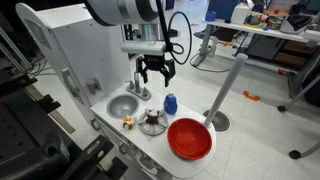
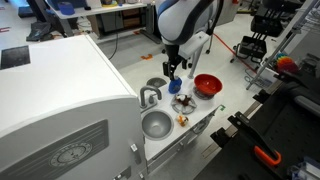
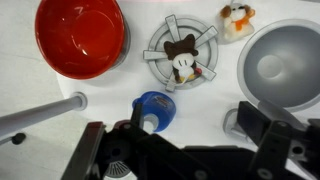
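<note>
My gripper [image 1: 156, 80] hangs open above the white counter, its fingers spread wide with nothing between them. Below it and a little to the right stands a blue bottle-like object [image 1: 170, 104], apart from the fingers. In the wrist view this blue object [image 3: 155, 109] lies nearer the left finger. A grey burner ring [image 3: 153, 54] carries a small brown-and-white toy [image 3: 183, 60]. The red bowl [image 1: 189, 139] sits at one end of the counter and looks empty. An orange-and-white toy [image 3: 238, 18] lies between the burner and the round grey sink [image 3: 284, 62].
The faucet [image 1: 137, 88] rises behind the sink. A tall white cabinet [image 2: 75, 110] borders the counter on the sink side. A grey post [image 1: 225, 90] stands beyond the bowl. Bare floor [image 1: 265, 120] lies past it.
</note>
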